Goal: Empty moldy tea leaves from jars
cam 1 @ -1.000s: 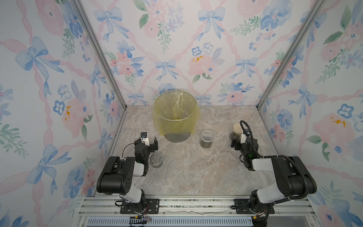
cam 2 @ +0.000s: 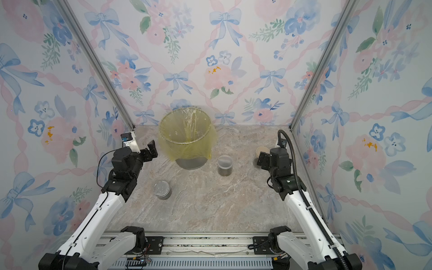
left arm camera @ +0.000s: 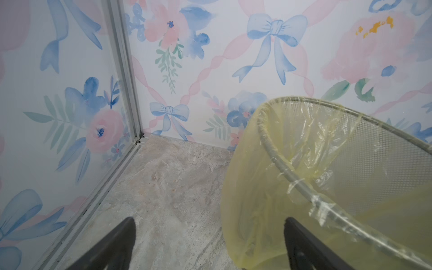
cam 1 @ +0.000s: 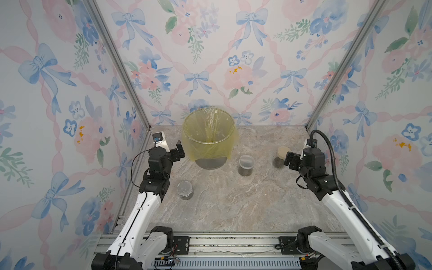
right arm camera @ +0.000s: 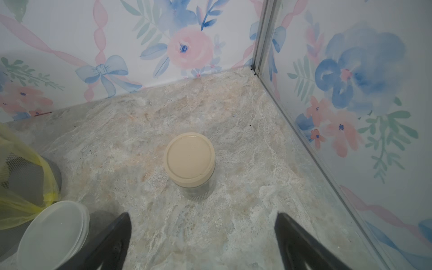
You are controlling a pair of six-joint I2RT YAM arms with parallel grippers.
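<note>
Three lidded jars stand upright on the marbled surface. A jar with a grey translucent lid (cam 1: 185,188) is at the front left, a white-lidded jar (cam 1: 246,163) stands near the middle, and a beige-lidded jar (right arm camera: 189,160) is at the back right. A mesh bin lined with a yellow bag (cam 1: 209,144) stands at the back, left of the middle. My left gripper is open beside the bin's left side, with nothing between its fingers. Open and empty too, my right gripper hangs in front of the beige-lidded jar. What the jars contain cannot be made out.
Bare marbled surface (cam 1: 225,207) spreads across the front and middle. Patterned walls close in the back and both sides, with metal corner posts (cam 1: 119,63) at the back corners. The bin's rim stands well above the jars.
Both arms have stretched out and risen: the left gripper moved away from beside the grey-lidded jar toward the back, and the right gripper moved back and right. The jars and bin stayed put.
</note>
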